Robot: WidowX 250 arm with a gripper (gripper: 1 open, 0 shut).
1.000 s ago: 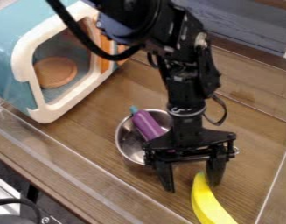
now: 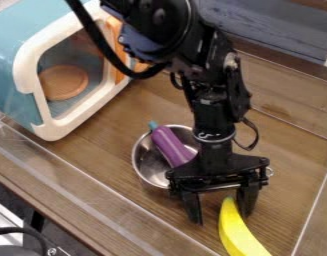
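Note:
My black gripper (image 2: 221, 207) hangs at the centre right with its two fingers spread and pointing down, open, over the near side of a steel bowl and the upper tip of a yellow banana (image 2: 239, 232). A purple eggplant (image 2: 171, 146) lies in the steel bowl (image 2: 144, 160), partly behind the gripper. The banana lies on the wooden surface below the fingers, and I see nothing held between them.
A teal and white toy oven (image 2: 46, 110) with a tan disc (image 2: 62, 82) inside stands at upper left. The wooden surface (image 2: 279, 130) is clear on the right. Dark equipment occupies the lower left corner.
The gripper and arm have shifted very slightly; the bowl, eggplant and banana look unchanged.

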